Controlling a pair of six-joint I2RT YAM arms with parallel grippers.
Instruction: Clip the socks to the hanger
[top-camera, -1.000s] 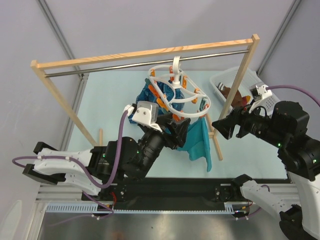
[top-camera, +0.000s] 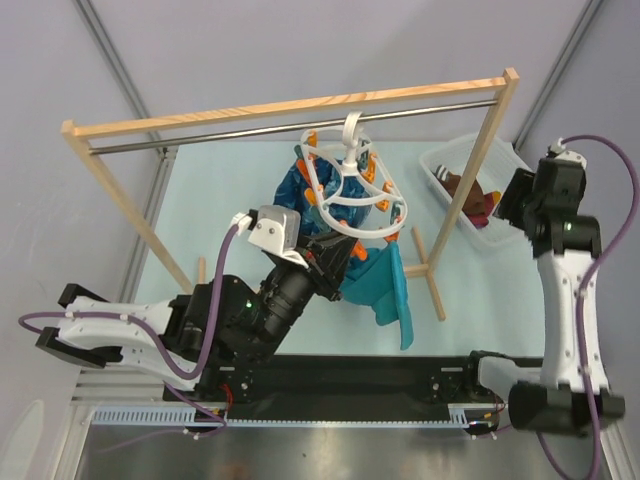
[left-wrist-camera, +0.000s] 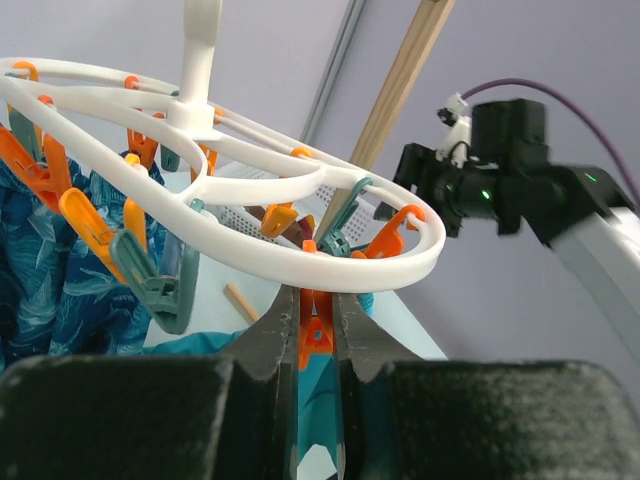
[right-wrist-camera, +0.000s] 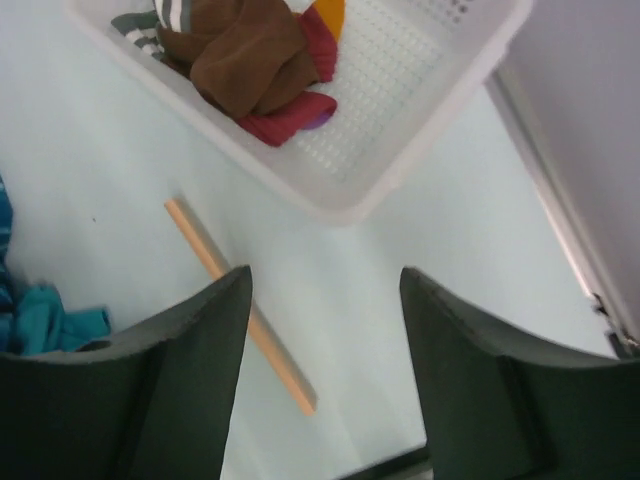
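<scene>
The white round clip hanger (top-camera: 365, 230) hangs from the rack's rod with orange and teal clips and blue patterned socks (top-camera: 293, 188). My left gripper (top-camera: 335, 250) is shut on an orange clip (left-wrist-camera: 316, 340) at the ring's front, with a teal sock (top-camera: 385, 285) hanging below it. My right gripper (top-camera: 510, 200), blurred in the top view, is over the white basket (top-camera: 445, 160) at the right; in its wrist view the fingers stand apart, nothing visible between them. Brown, red and striped socks (right-wrist-camera: 250, 70) lie in that basket.
The wooden rack (top-camera: 290, 103) spans the workspace, with its feet (top-camera: 435, 295) on the pale board (top-camera: 500, 310). The board between the basket and its front edge is mostly clear.
My right arm has moved back and up in the top view, from beside the hanger to over the basket. My left gripper has shifted slightly, and the hanger with it.
</scene>
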